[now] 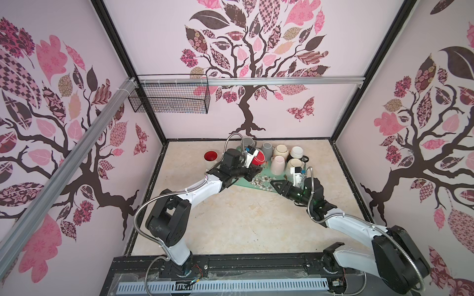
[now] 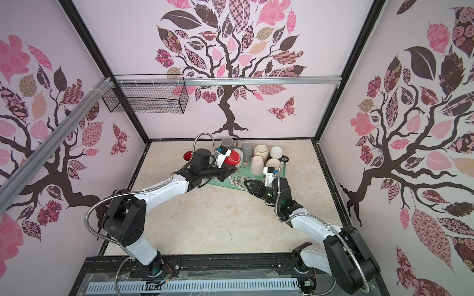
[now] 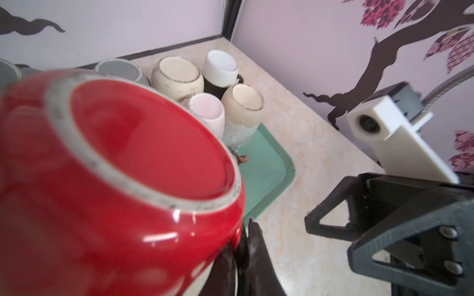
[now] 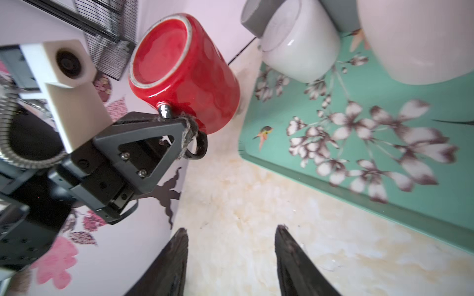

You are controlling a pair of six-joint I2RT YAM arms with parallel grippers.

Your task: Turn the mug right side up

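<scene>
The red mug (image 4: pixel 214 79) is tilted with its white-ringed base facing up, held above the tray's left end. My left gripper is shut on its handle; in the left wrist view the mug (image 3: pixel 153 143) fills the near left and hides part of the fingers. To the right, apart from the mug, my right gripper has a gap between its fingertips and nothing in it, over bare table in front of the tray.
Several upturned mugs crowd the back of the green tray (image 3: pixel 271 180), including a pink mug (image 1: pixel 277 165) and a white mug (image 4: pixel 301 44). Another mug, red inside (image 1: pixel 210 156), stands left of the tray. The front table (image 1: pixel 237 222) is clear.
</scene>
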